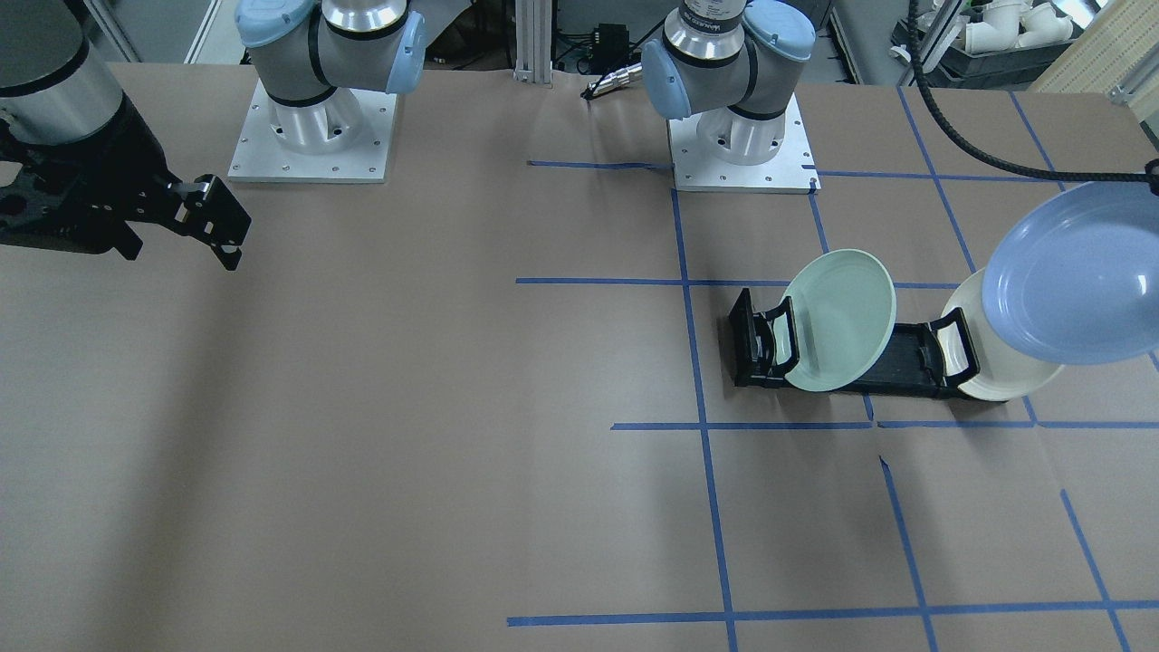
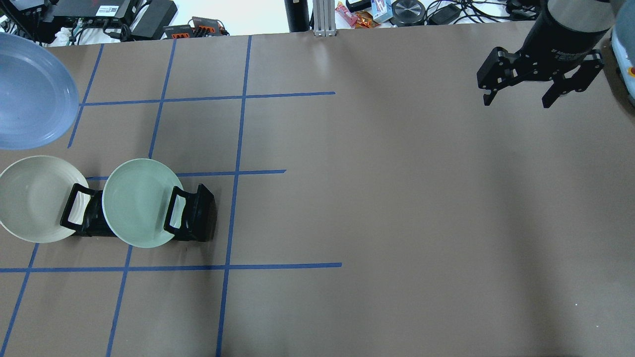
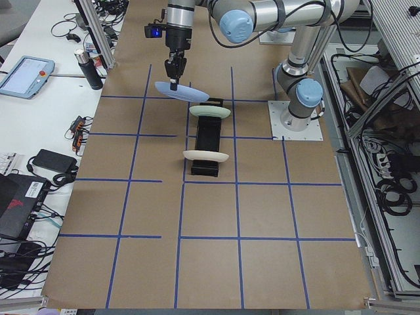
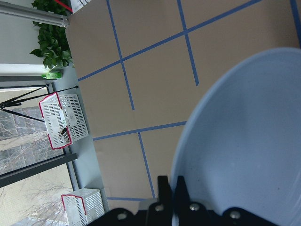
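A light blue plate (image 1: 1070, 272) is held up in the air at the right of the front view, tilted; it also shows at the top left of the top view (image 2: 32, 89). My gripper is shut on its rim, as the left wrist view shows; in the left view the gripper (image 3: 174, 80) holds the plate from above. Below and beside it, a black rack (image 1: 907, 359) holds a pale green plate (image 1: 838, 321) and a cream plate (image 1: 1005, 369), both tilted, at opposite ends, with the middle of the rack empty.
A second arm's black end (image 2: 536, 71) stands at the top right of the top view, apart from the rack. Other arm bases (image 1: 739, 163) are at the table's back. The middle of the taped table is clear.
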